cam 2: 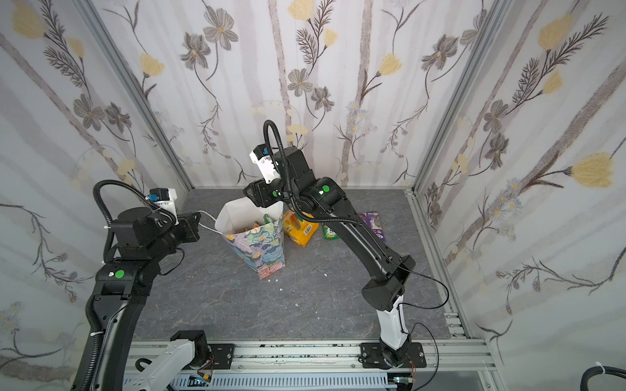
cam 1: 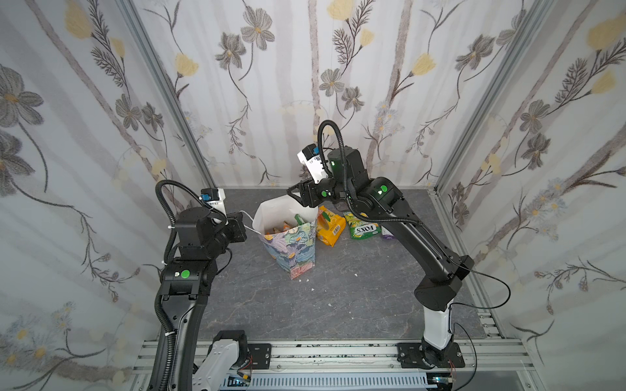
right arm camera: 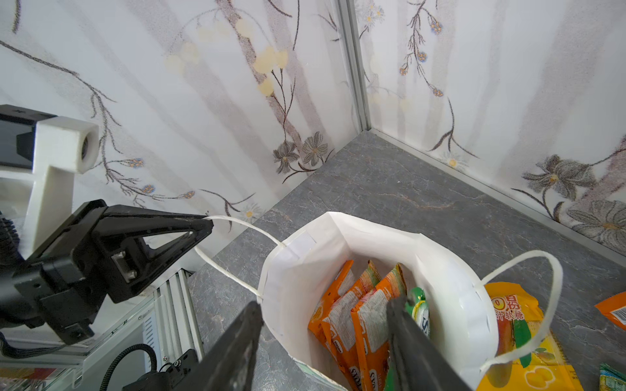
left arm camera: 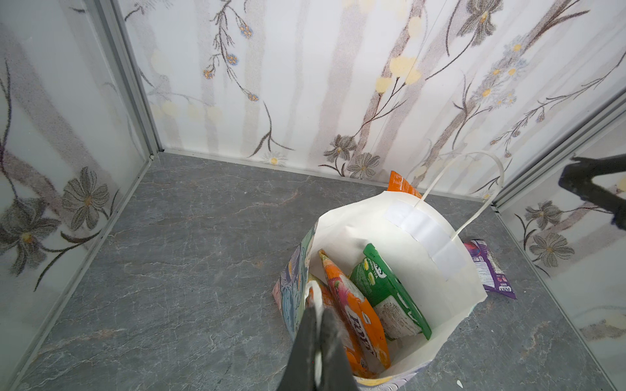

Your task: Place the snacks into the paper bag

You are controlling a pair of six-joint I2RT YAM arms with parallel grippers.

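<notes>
The paper bag (cam 1: 290, 247) stands upright with its mouth spread wide and a flower print on its side. Several orange packets (right arm camera: 371, 319) and a green packet (left arm camera: 386, 286) lie inside. My left gripper is shut on the bag's left white handle (right arm camera: 242, 221), pulling it out to the side. Above the bag's right rim, my right gripper is open, its fingers apart and empty. Outside the bag, to its right, are a yellow packet (cam 1: 330, 226), a green packet (cam 1: 362, 228) and a purple packet (cam 2: 372, 224).
The bag's other handle (right arm camera: 554, 273) arches up on its right side, close to the right gripper. An orange packet (right arm camera: 614, 307) lies farther right. Small white scraps sit in front of the bag. The front of the grey table (cam 1: 352, 299) is clear.
</notes>
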